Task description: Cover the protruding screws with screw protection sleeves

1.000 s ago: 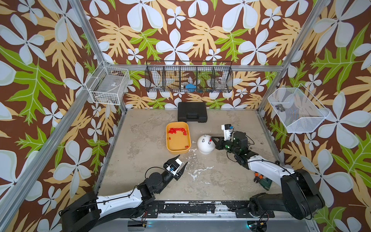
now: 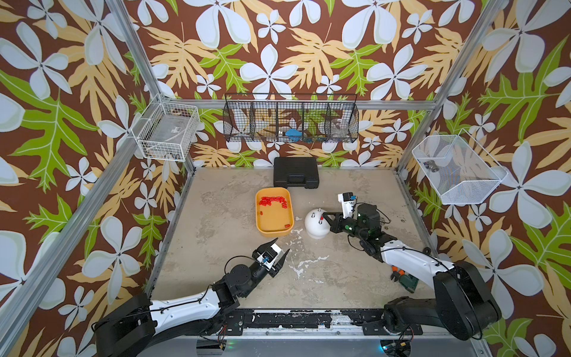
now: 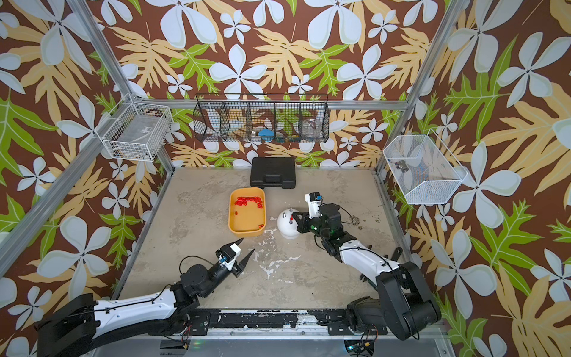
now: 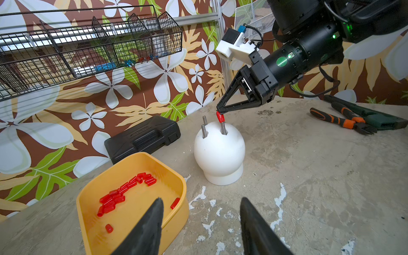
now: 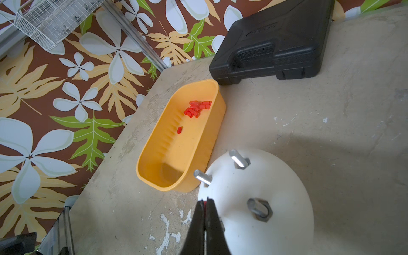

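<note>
A white dome (image 4: 218, 150) with several steel screws (image 5: 257, 208) stands mid-table. A red sleeve is on one screw, with my right gripper shut at its top; in the right wrist view the fingertips hide most of it, so whether they grip it is unclear. Beside the dome, the orange bin (image 2: 274, 221) holds several red sleeves (image 5: 195, 109). My left gripper is open and empty over the table, front left of the dome.
A black case (image 2: 295, 172) lies at the back. Pliers (image 4: 335, 121) and a green tool lie on the right. Wire baskets hang on the walls. The front middle is clear.
My right gripper has shifted slightly toward the front, and the red sleeve appears a little further left. The left arm has not visibly moved.
</note>
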